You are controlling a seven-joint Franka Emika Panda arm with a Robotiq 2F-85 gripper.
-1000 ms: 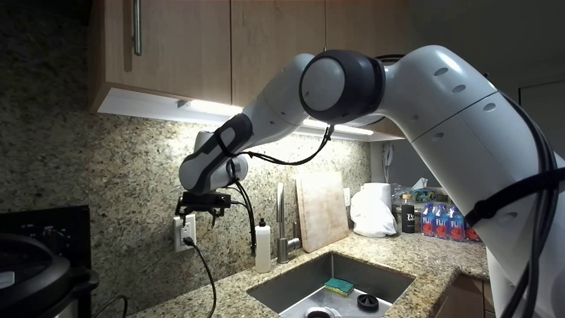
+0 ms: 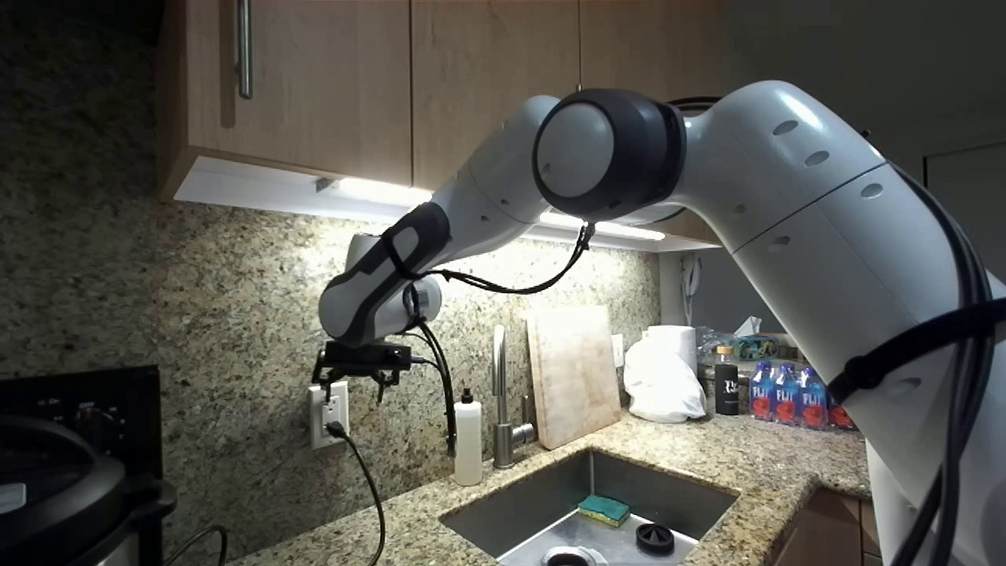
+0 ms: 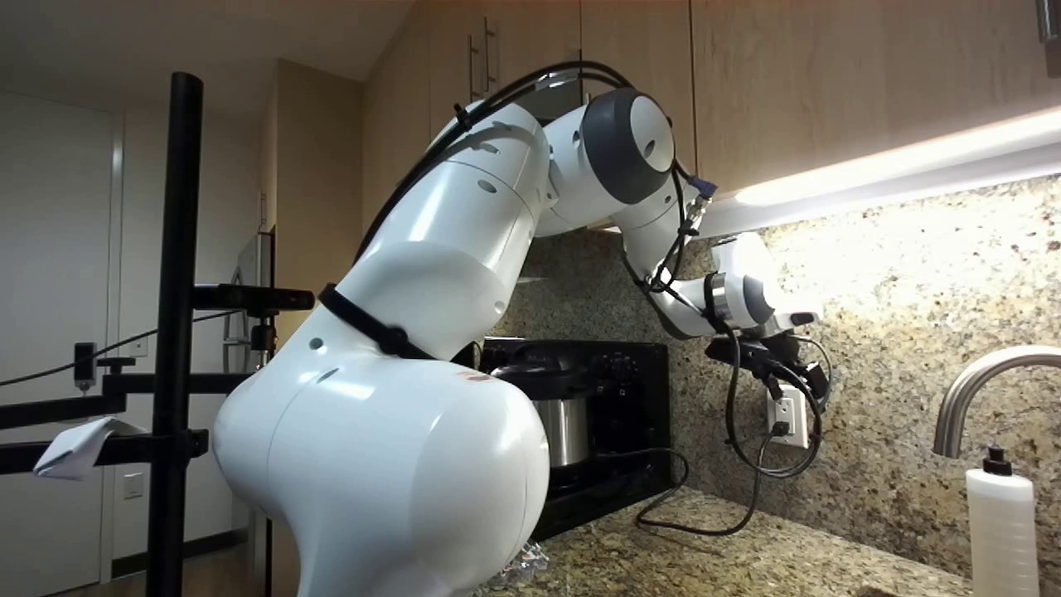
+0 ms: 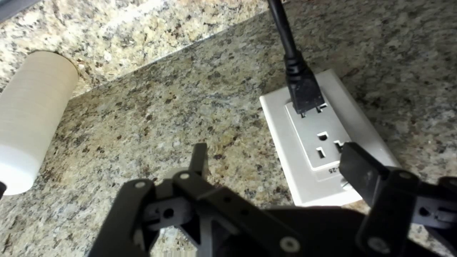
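My gripper is open, its two dark fingers wide apart with nothing held between them. A white wall outlet is fixed to the granite backsplash, and one finger overlaps its lower right part in the wrist view. Plugged into one of its sockets is a black plug, whose cord drops to the counter in exterior view 1. The other socket is empty and partly covered by that finger. Whether the finger touches the plate I cannot tell. In exterior view 1 the gripper hangs beside the outlet.
A white bottle stands by the faucet. The sink holds a sponge and a black drain piece. A cutting board leans on the wall. At the left sits a dark cooker; cabinets hang above.
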